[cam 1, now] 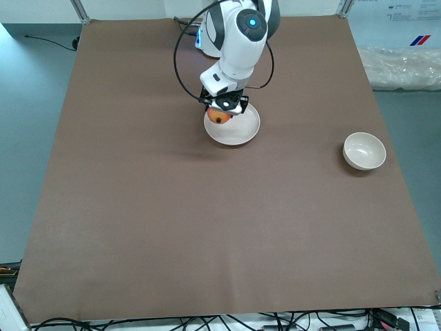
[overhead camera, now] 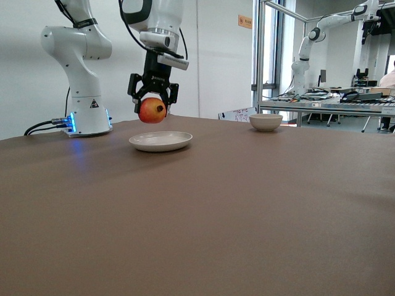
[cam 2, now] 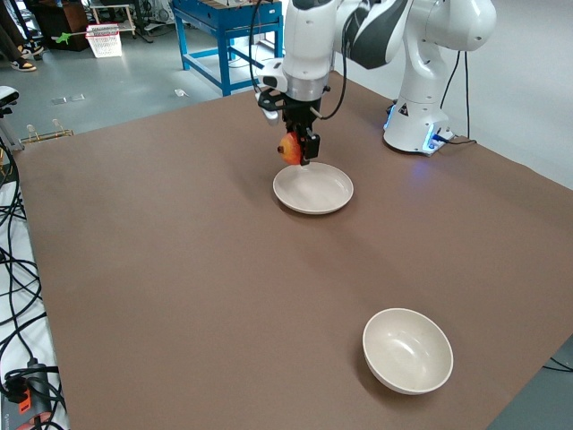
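My gripper (overhead camera: 153,92) is shut on a red-orange round fruit (overhead camera: 152,111), held in the air above a shallow white plate (overhead camera: 160,141); in the camera left view the fruit (cam 1: 219,116) shows over the plate (cam 1: 241,129), and in the camera right view it (cam 2: 291,150) hangs just above and behind the plate (cam 2: 313,190). A white bowl (cam 1: 364,150) stands empty on the brown table to the right in the camera left view and nearer in the camera right view (cam 2: 407,351).
The brown table (cam 1: 207,221) is otherwise clear, with wide free room. Cables (cam 2: 18,296) and equipment lie beyond one edge. The arm's base (overhead camera: 86,117) stands at the back with cables beside it.
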